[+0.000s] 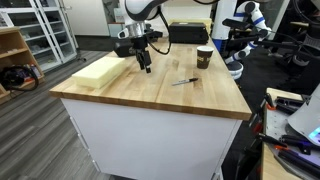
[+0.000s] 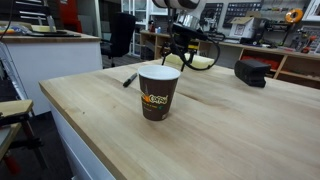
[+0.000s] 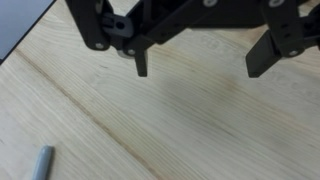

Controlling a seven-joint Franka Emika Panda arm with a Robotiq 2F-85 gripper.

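My gripper is open, its two black fingers wide apart with only bare wood visible between them. In exterior view 1 the gripper (image 1: 137,54) hovers over the back left part of the wooden table, to the right of the pale yellow block (image 1: 99,73). A dark paper cup (image 2: 157,97) with a pale rim stands upright, well apart from the gripper. On the tabletop lies a thin grey and dark pen-like item (image 1: 185,81); one end of this item (image 3: 43,163) shows at the lower left in the wrist view.
A black box or pouch (image 2: 252,74) rests toward the far side of the wooden table (image 2: 230,130). Much of the tabletop's middle and front is clear. The table's edge drops off to a white cabinet side (image 1: 150,135).
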